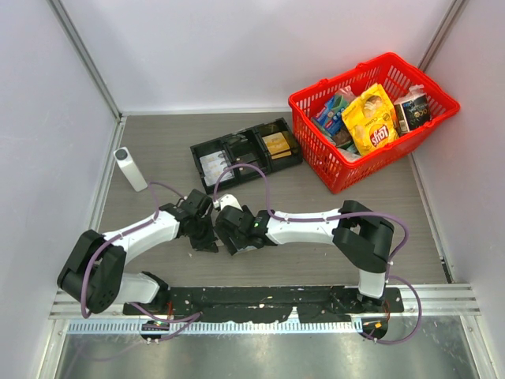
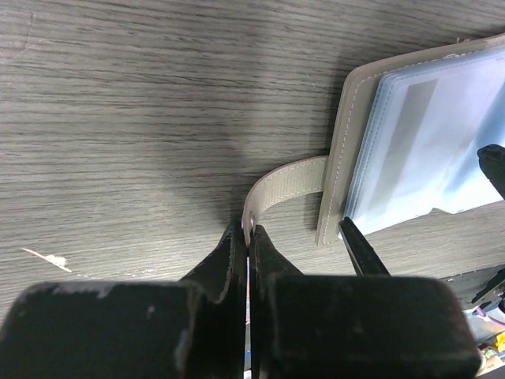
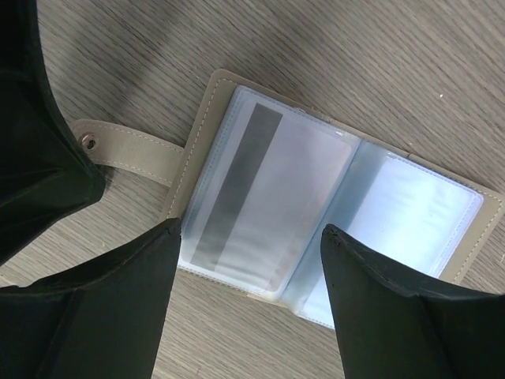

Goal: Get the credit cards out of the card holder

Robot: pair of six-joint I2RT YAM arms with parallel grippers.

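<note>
The card holder (image 3: 181,178) lies opened flat on the table, beige-edged with clear sleeves, and a card with a dark stripe (image 3: 237,181) shows through one sleeve. Its strap (image 2: 293,180) reaches to my left gripper, which is shut with the strap's end between its fingertips. Above the holder my right gripper is open, its fingers on either side of the striped card's sleeve; nothing is gripped there. From the top, both grippers stand close together and the arms hide most of the holder.
Behind the arms sits a black divided tray (image 1: 207,150) with white and yellow items. A red basket (image 1: 323,158) full of snack packs stands at the back right, and a white bottle (image 1: 131,172) at the left. The table to the right is bare.
</note>
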